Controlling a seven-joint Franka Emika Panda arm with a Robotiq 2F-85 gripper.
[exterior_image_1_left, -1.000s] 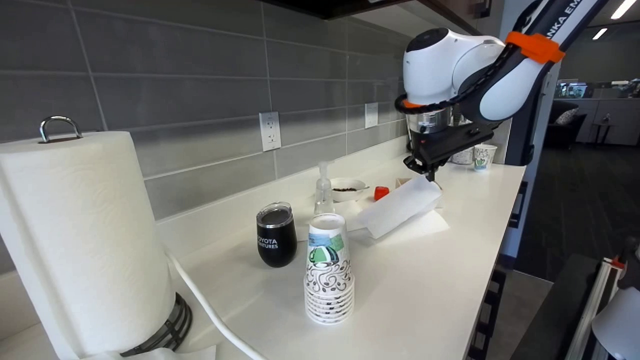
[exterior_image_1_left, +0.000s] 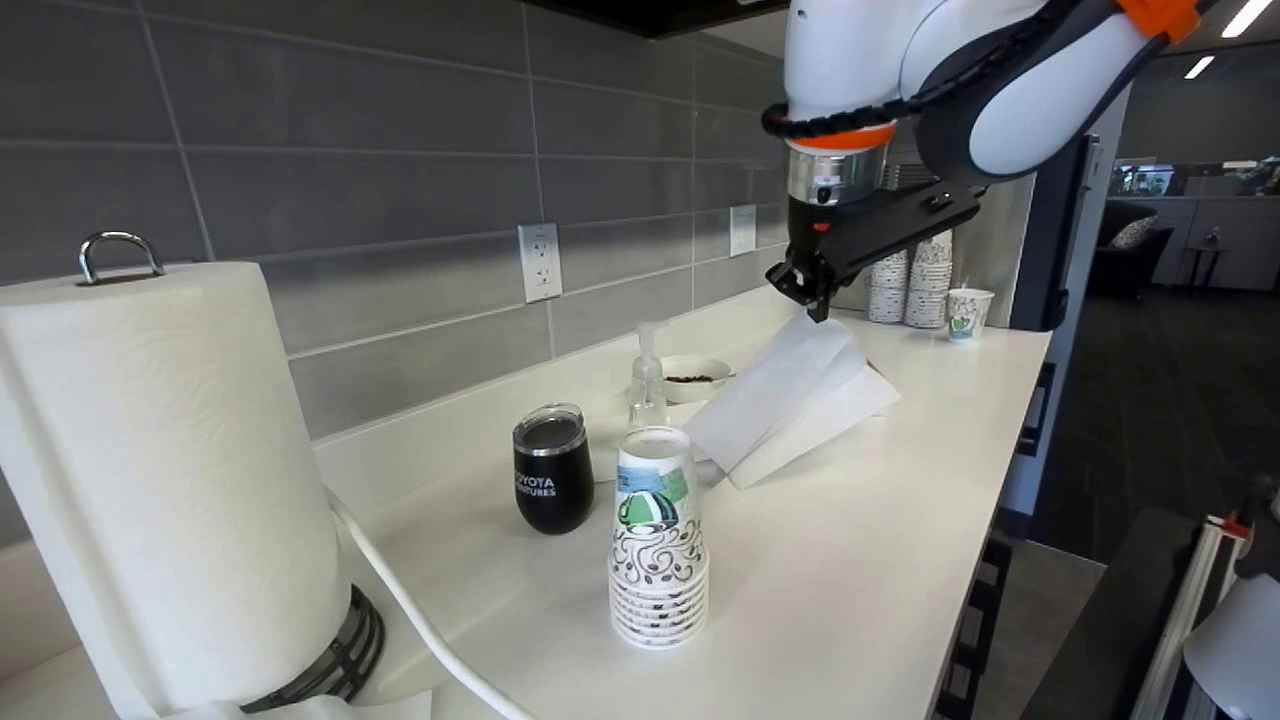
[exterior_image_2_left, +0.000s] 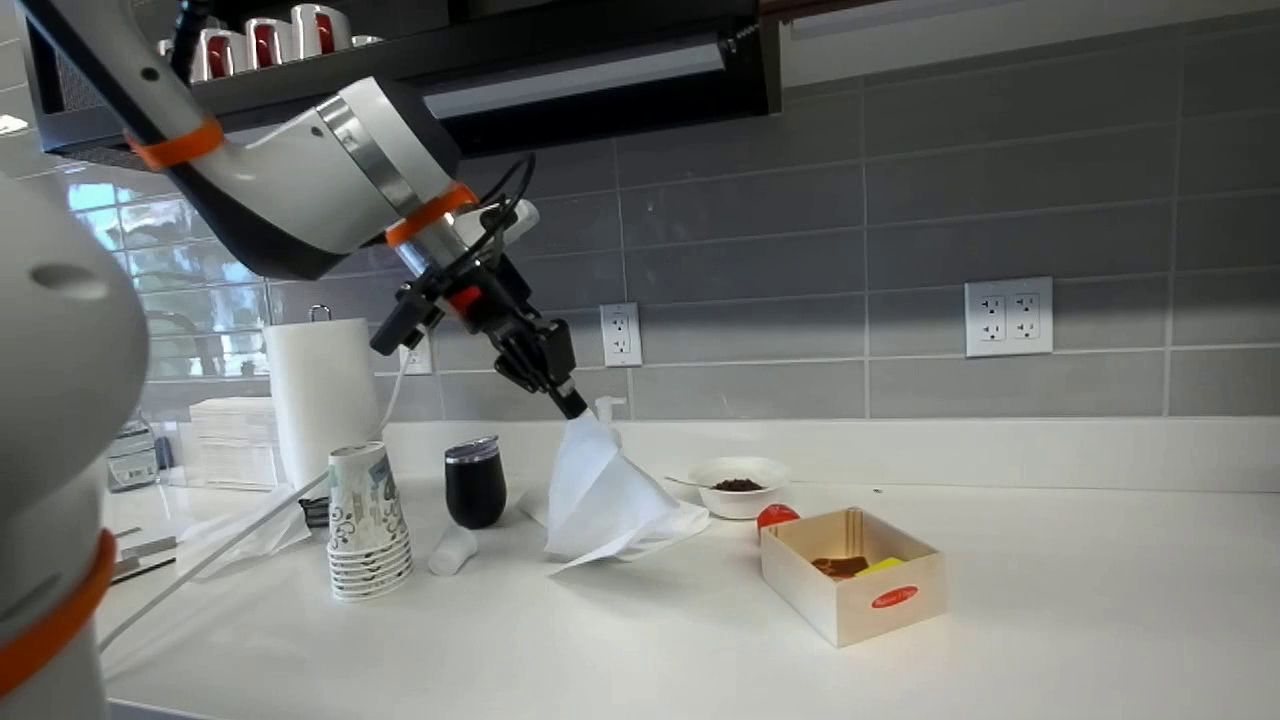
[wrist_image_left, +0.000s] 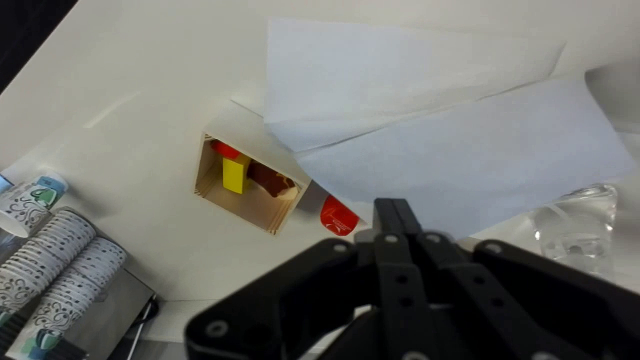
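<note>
A white paper sheet (exterior_image_2_left: 608, 494) hangs from the fingertips of my gripper (exterior_image_2_left: 573, 406), which is shut on its upper edge. In exterior view 1 the raised sheet (exterior_image_1_left: 768, 390) slopes down and left from the gripper (exterior_image_1_left: 818, 310). A second pale sheet or fold (exterior_image_1_left: 828, 422) spreads under it toward the counter; where one ends and the other begins is hard to tell. In the wrist view the paper (wrist_image_left: 468, 159) fills the area beyond the closed fingers (wrist_image_left: 393, 225), with a crease or overlap line across it.
A wooden box (exterior_image_2_left: 858, 594) with small coloured items sits right of the paper, a red object (exterior_image_2_left: 777, 516) behind it. Nearby stand a bowl (exterior_image_2_left: 741, 486), a black tumbler (exterior_image_2_left: 476, 482), stacked cups (exterior_image_2_left: 368, 522) and a clear pump bottle (exterior_image_1_left: 648, 382). The counter's front right is clear.
The gripper has risen and moved toward the wall, left in exterior view 1, drawing the paper up with it. The paper now hangs more steeply and hides the red object there.
</note>
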